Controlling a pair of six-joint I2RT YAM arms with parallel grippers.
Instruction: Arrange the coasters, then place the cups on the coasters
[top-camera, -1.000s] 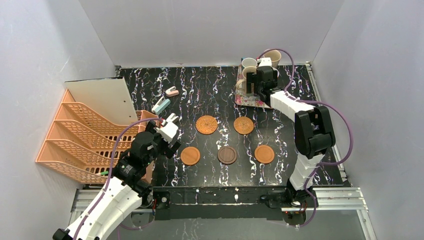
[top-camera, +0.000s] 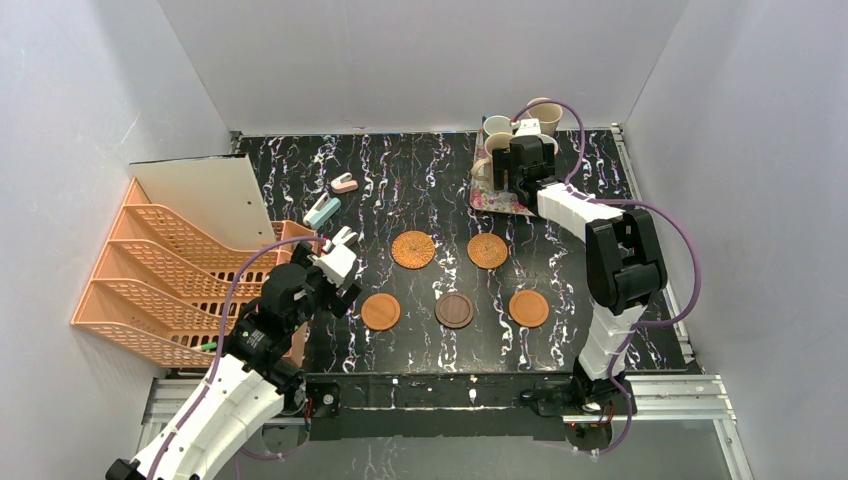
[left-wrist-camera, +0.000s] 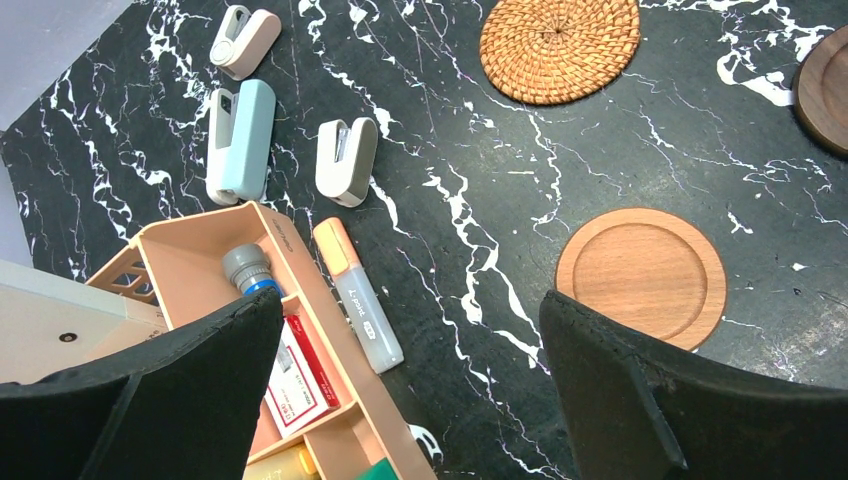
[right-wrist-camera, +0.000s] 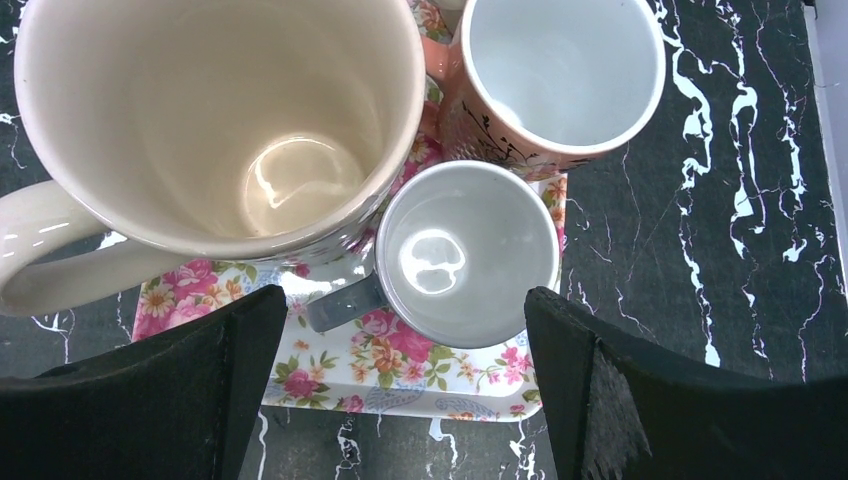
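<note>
A small white-lined cup (right-wrist-camera: 468, 255) with a grey handle stands on the floral tray (right-wrist-camera: 340, 385) in the right wrist view. Beside it are a large cream mug (right-wrist-camera: 230, 120) and a pink mug (right-wrist-camera: 565, 70). My right gripper is open above the small cup, its fingers on either side with nothing gripped. In the top view, woven coasters (top-camera: 413, 249) and round wooden coasters (top-camera: 454, 309) lie mid-table. My left gripper hangs open and empty by the orange organizer, with a wooden coaster (left-wrist-camera: 642, 278) to its right.
The orange organizer (top-camera: 160, 260) fills the left side. Staplers (left-wrist-camera: 345, 160) and a glue pen (left-wrist-camera: 358, 300) lie beside it. The cups stand close together on the tray; black marble is clear between tray and staplers.
Over the last second my right arm has shifted very slightly to the left above the tray. The left arm, cups and coasters look unmoved.
</note>
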